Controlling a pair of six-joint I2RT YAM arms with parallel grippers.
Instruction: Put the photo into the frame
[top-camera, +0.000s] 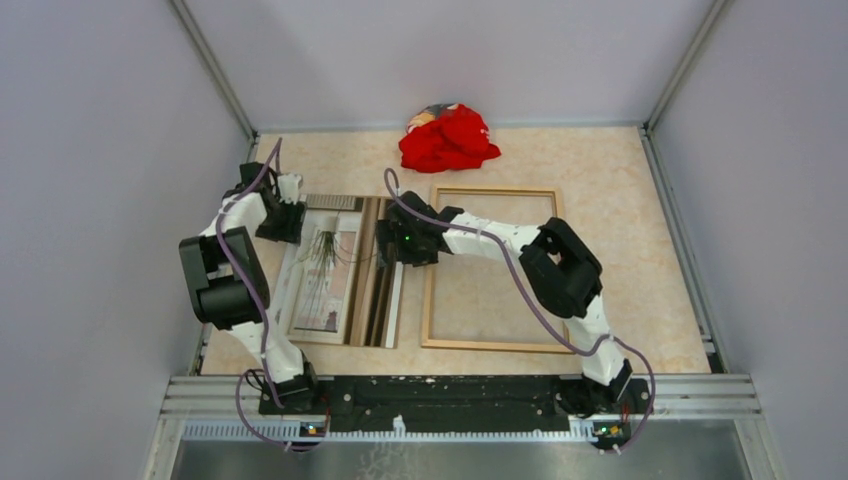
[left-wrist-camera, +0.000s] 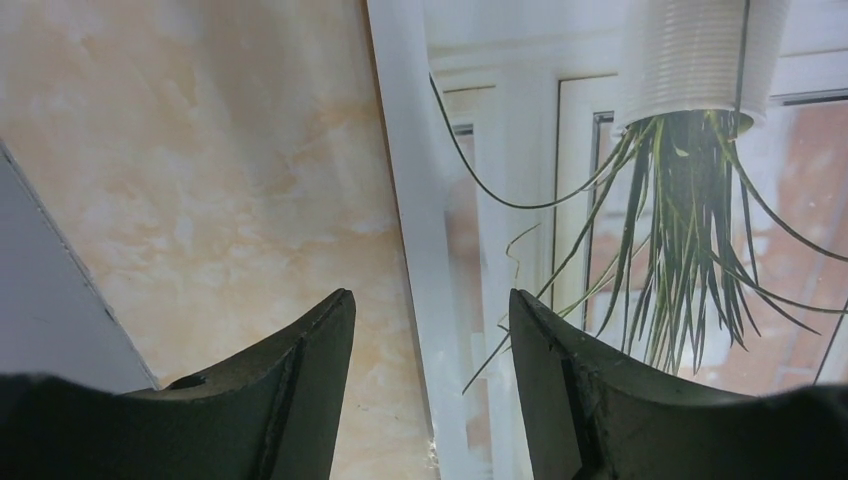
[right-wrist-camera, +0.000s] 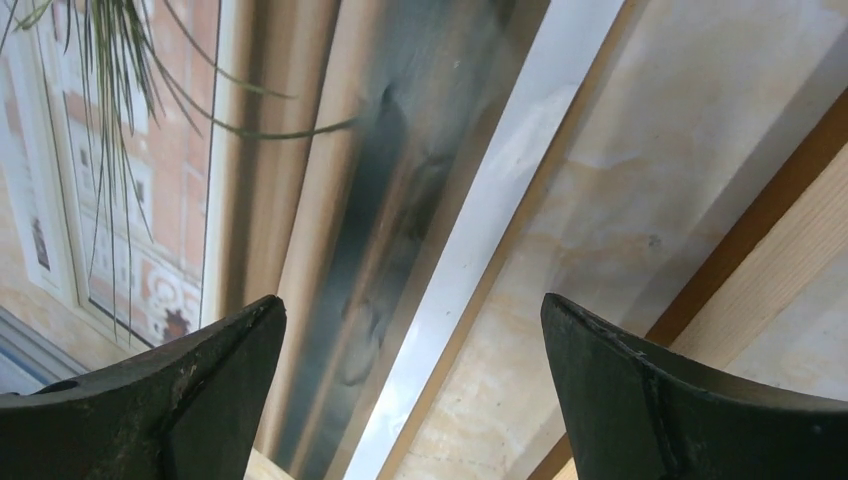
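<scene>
The photo (top-camera: 327, 285), printed with a plant in a white pot (left-wrist-camera: 697, 60), lies on the table at left. Beside it is an empty light-wood frame (top-camera: 498, 344). My left gripper (top-camera: 290, 222) hangs over the photo's left edge, fingers apart and empty; the left wrist view shows the white border strip (left-wrist-camera: 420, 230) between them. My right gripper (top-camera: 405, 250) hovers over the photo's right edge, open, with the white and brown striped border (right-wrist-camera: 465, 250) between its fingers in the right wrist view.
A red cloth (top-camera: 450, 140) lies crumpled at the back. Bare table (top-camera: 640, 240) shows right of the frame. Walls bound the table on the sides and back.
</scene>
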